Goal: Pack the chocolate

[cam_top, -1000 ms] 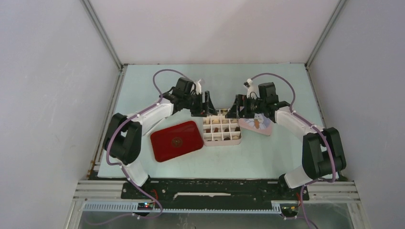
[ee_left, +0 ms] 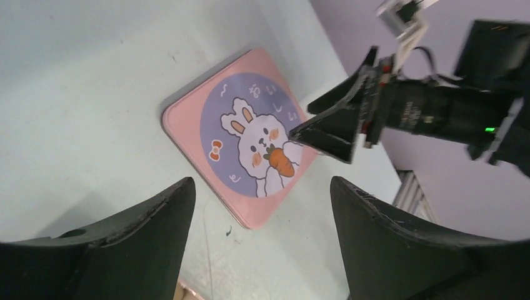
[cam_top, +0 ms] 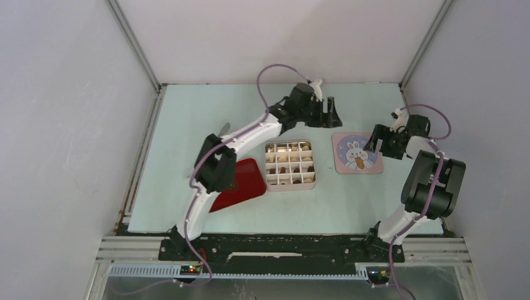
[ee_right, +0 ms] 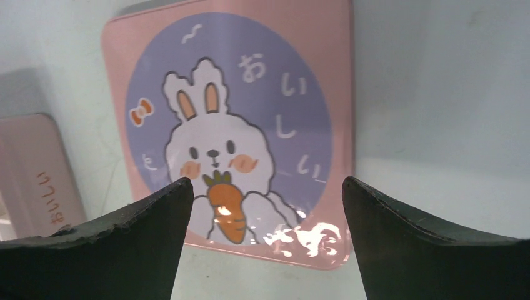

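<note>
A pink divided box (cam_top: 290, 186) of chocolates stands at the table's middle in the top view. The square pink lid (cam_top: 357, 153) with a rabbit print lies flat to its right, also seen in both wrist views. My left gripper (cam_top: 328, 112) is up above and behind the gap between box and lid, open with nothing between its fingers. My right gripper (cam_top: 378, 139) hangs over the lid's right side, open, nothing between its fingers.
A red tray (cam_top: 247, 184) lies left of the box, partly hidden by my left arm. Light walls bound the table (cam_top: 294, 212); its front middle is clear.
My left arm has swung right and back, away from the box. My right gripper has moved right from the box; the lid has shifted right and now lies apart from the box.
</note>
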